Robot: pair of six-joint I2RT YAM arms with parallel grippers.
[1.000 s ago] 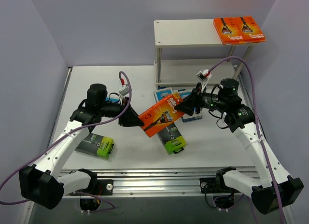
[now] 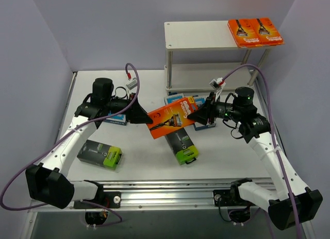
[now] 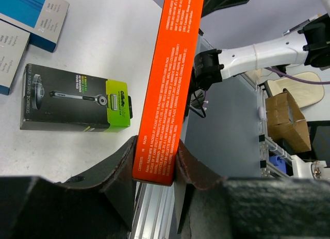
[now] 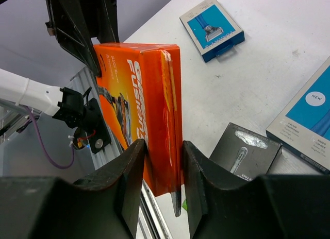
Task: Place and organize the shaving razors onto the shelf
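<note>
An orange Fusion razor box [image 2: 170, 119] is held aloft between the arms. My left gripper is shut on one end of it. My right gripper is at the other end, fingers either side of the box; whether it grips is hard to tell. Two orange boxes [image 2: 250, 32] lie on top of the white shelf [image 2: 194, 34].
A black-green box [image 2: 99, 154] lies front left, another [image 3: 75, 100] below the held box. Blue-and-white boxes lie near the shelf and at left. The lower shelf [image 2: 206, 75] is empty.
My left gripper has risen towards the back in the top view, so the held box sits more level. The right gripper has moved very little.
</note>
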